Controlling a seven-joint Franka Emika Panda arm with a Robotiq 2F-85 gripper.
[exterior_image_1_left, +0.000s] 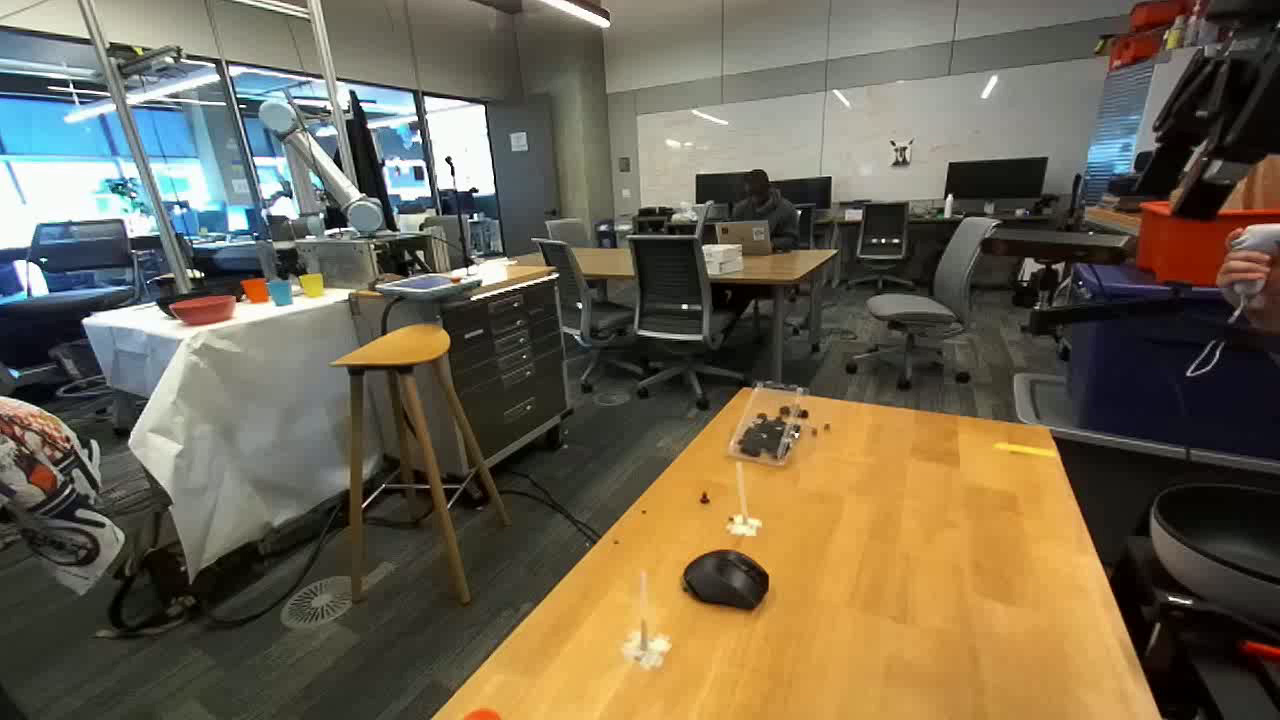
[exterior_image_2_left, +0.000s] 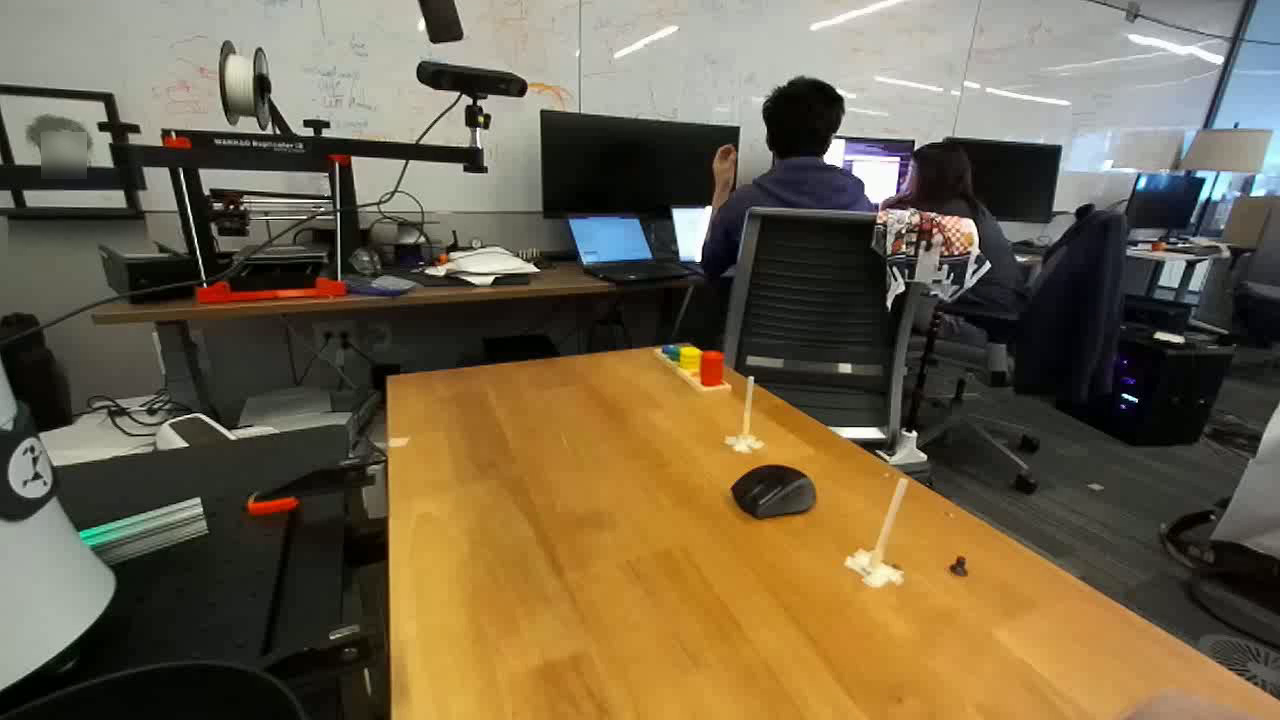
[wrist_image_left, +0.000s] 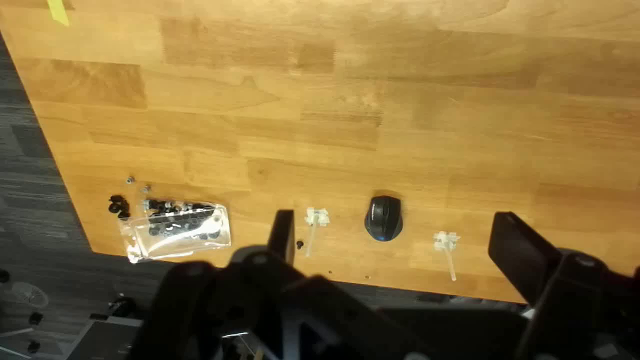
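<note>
My gripper stands open high above the wooden table, its two black fingers wide apart with nothing between them. Below it, on the tabletop, lies a black computer mouse (wrist_image_left: 384, 218), seen also in exterior view 1 (exterior_image_1_left: 726, 580) and in exterior view 2 (exterior_image_2_left: 773, 491). On either side of the mouse a thin white stick rises from a pale taped base: one stick (wrist_image_left: 450, 264) to its right in the wrist view, the other stick (wrist_image_left: 312, 234) to its left. A clear plastic box (wrist_image_left: 223, 231) holding small black parts lies near the table's end.
A few dark loose parts (wrist_image_left: 119, 205) lie beside the box, and a small black piece (exterior_image_2_left: 959, 566) sits near one stick. Coloured blocks (exterior_image_2_left: 711, 368) stand on a board at the opposite table end. Yellow tape (exterior_image_1_left: 1024, 450) marks one corner. Much of the tabletop (wrist_image_left: 420, 108) is bare.
</note>
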